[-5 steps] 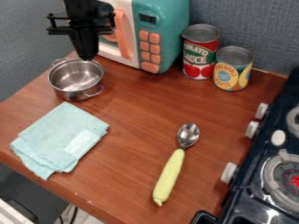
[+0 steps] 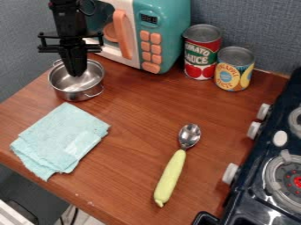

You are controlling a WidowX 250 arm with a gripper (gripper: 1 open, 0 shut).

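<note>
The black robot gripper [image 2: 74,63] reaches down from the upper left to the steel pot [image 2: 80,88], its tip over or inside the pot's back half, hiding part of the rim. Whether it is open or shut, or touching the pot, I cannot tell. The pot stands on the wooden counter [image 2: 141,158] at the left.
A teal microwave [image 2: 150,35] stands behind, with a tomato sauce can [image 2: 200,57] and a second can [image 2: 233,72] beside it. A folded cloth [image 2: 59,141] and a spoon [image 2: 189,135] with a yellow corn-like handle [image 2: 171,176] lie forward. The stove [image 2: 270,176] fills the right. The middle counter is clear.
The gripper has moved down and a little left, from above the pot to its back half. The other things look unmoved.
</note>
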